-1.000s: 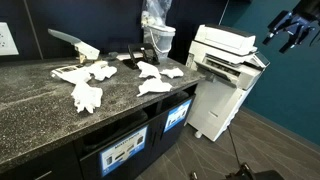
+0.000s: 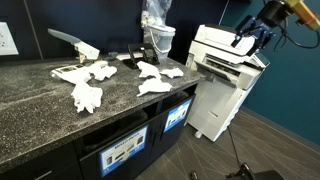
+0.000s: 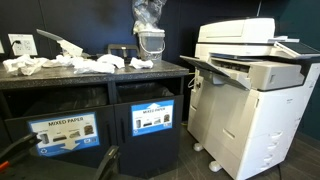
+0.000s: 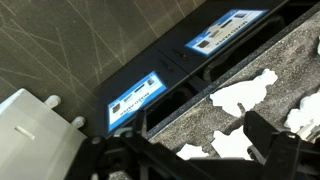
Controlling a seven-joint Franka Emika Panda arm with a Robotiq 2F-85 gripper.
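Observation:
Several crumpled white papers lie on the dark speckled counter [image 2: 40,115]. One crumpled paper [image 2: 87,97] sits near the front edge, and another [image 2: 154,86] lies further right. My gripper [image 2: 245,45] hangs in the air at upper right, in front of the printer and apart from the papers. From the wrist, my open gripper looks down on the counter edge, with nothing held. Ahead of it lies a larger paper [image 4: 243,93]; a smaller paper [image 4: 232,143] shows between the fingers' lines of sight, well below them.
Two bins under the counter bear blue-and-white labels, one label [image 3: 66,134] on the left and another label [image 3: 152,117] on the right. A white printer [image 3: 245,100] stands right of them. A clear-bagged bucket [image 2: 160,38] is at the counter's back. Floor in front is open.
My arm has reached further into view from the upper right, bringing the gripper leftward across the front of the printer. The papers have not moved.

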